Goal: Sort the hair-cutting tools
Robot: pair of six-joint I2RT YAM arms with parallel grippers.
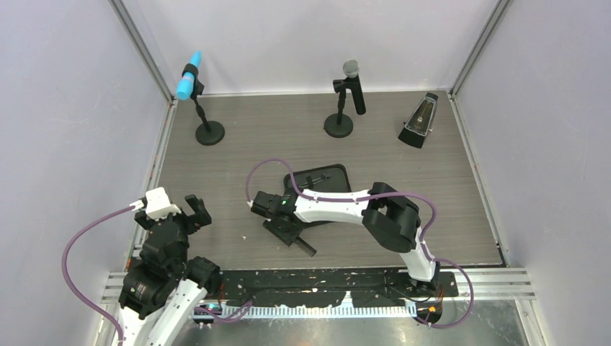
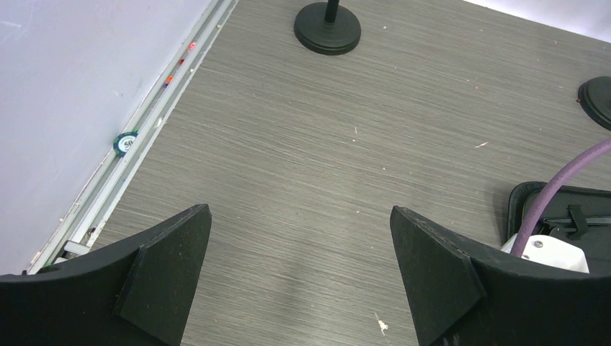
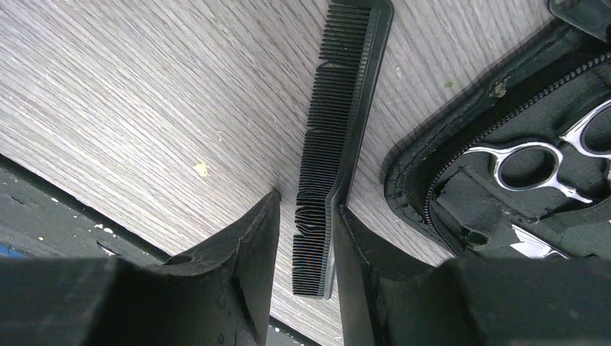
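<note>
A black comb lies on the table beside the open black tool case, which holds silver scissors; in the top view my right arm partly covers the case. My right gripper is low over the comb, part open, with one finger on either side of it near its lower end; whether both touch it is unclear. My left gripper hangs open over bare table at the left, nothing between its fingers.
A stand with a blue microphone, a stand with a silver-topped microphone and a metronome stand along the back. The left and right of the table are clear.
</note>
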